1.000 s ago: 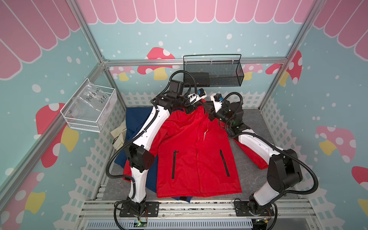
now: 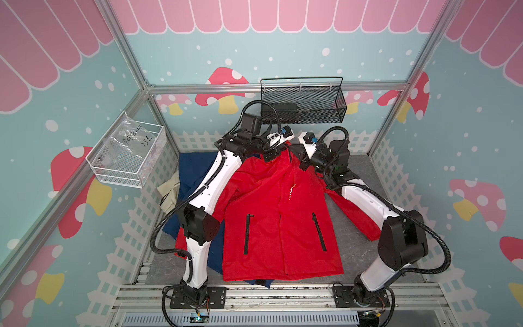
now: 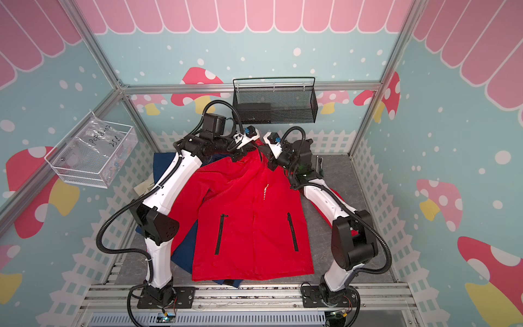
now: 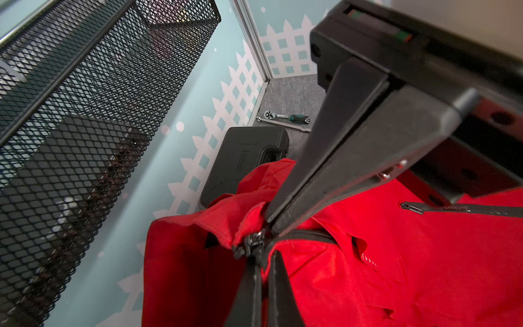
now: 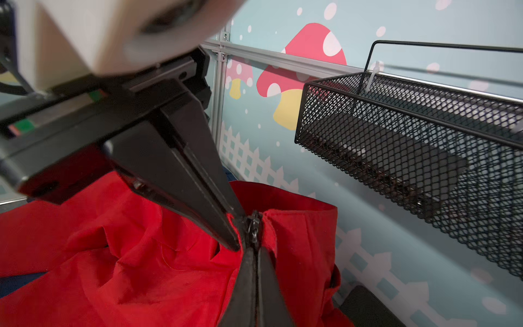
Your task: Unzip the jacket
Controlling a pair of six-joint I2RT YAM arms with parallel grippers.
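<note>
The red jacket (image 2: 261,239) lies front up, its collar raised between the two arms at the back. A dark zipper slider (image 4: 254,239) sits at the collar's top edge. In the left wrist view my left gripper is shut just below the slider, with a thin strip of red collar fabric between its fingers. My right gripper is also shut, its tips right against the slider (image 5: 254,224) in the right wrist view. Whether the pull tab is pinched between them is hidden. Below the collar, the front placket looks closed.
A black mesh basket (image 2: 303,103) hangs on the back wall close behind both grippers. Under the jacket's left side is dark blue cloth (image 2: 191,166). A black case (image 4: 245,158) and a ratchet (image 4: 291,117) lie on the floor at the back right.
My right arm has shifted slightly: its forearm and wrist now sit a little further up and its gripper is angled differently at the collar. The left arm and the jacket look unchanged.
</note>
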